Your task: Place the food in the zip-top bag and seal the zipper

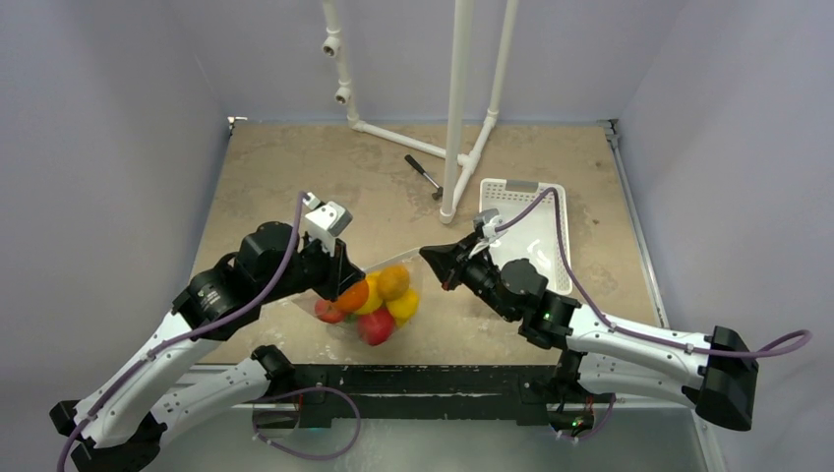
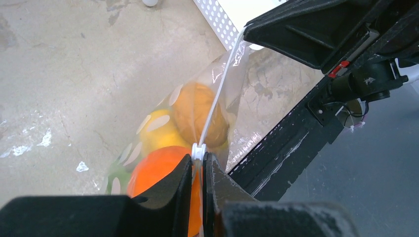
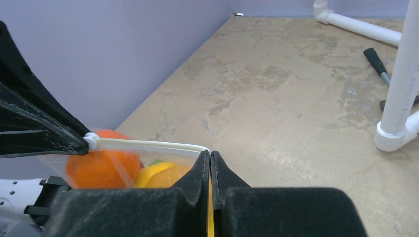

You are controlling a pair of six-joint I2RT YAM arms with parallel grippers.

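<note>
A clear zip bag (image 2: 232, 94) holds several pieces of fruit; orange (image 1: 394, 282), yellow and red (image 1: 375, 326) ones show through its plastic. Its zipper strip (image 2: 216, 101) runs taut between my two grippers. On the white slider (image 2: 199, 150), part way along this strip, my left gripper is shut. The bag's right top corner is pinched in my right gripper, which is shut on the strip's end. From the slider to that corner the strip looks like one thin line in the left wrist view. Whether the part behind the slider is sealed cannot be told.
An empty white basket (image 1: 562, 236) stands behind my right arm. White pipes (image 1: 454, 128) rise at the back, with a hammer (image 1: 423, 171) lying beside them. Bare table (image 1: 295, 187) stretches out at the back left.
</note>
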